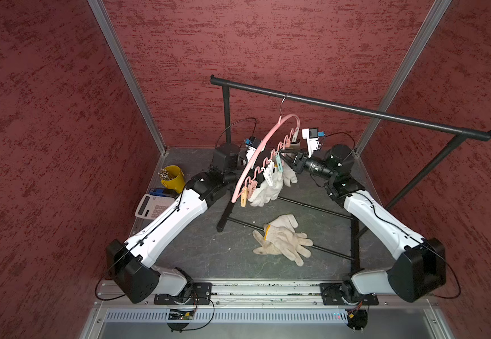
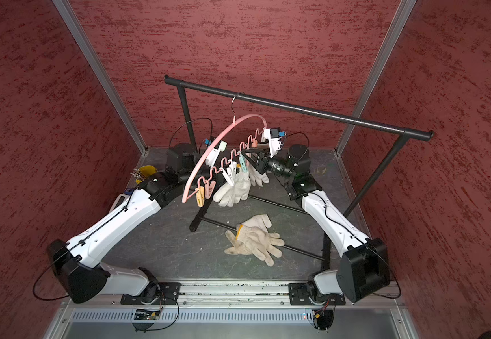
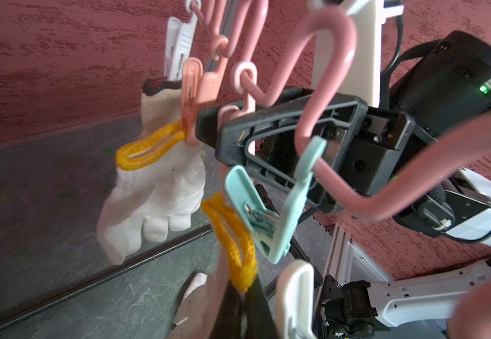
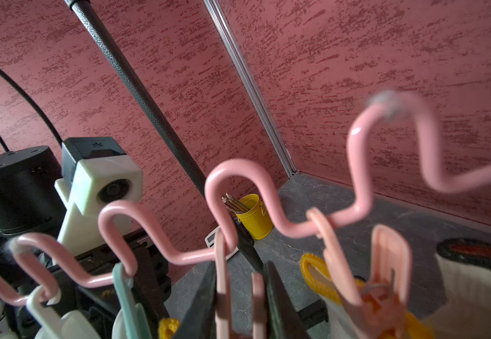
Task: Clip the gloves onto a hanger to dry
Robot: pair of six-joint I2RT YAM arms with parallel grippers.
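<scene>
The pink hanger hangs from the rail at an angle, with coloured clips along its lower bar. My left gripper is shut on the yellow cuff of a white glove, which hangs down from it. That cuff sits just beside the teal clip. My right gripper is shut on a pink clip on the hanger bar. Farther along, a peach clip holds another yellow-cuffed glove; a dark-edged cuff shows below a white clip.
More gloves lie piled on the table near the front. The black rail spans above both arms, with its lower bars across the table. A yellow bucket and a calculator stand at the left.
</scene>
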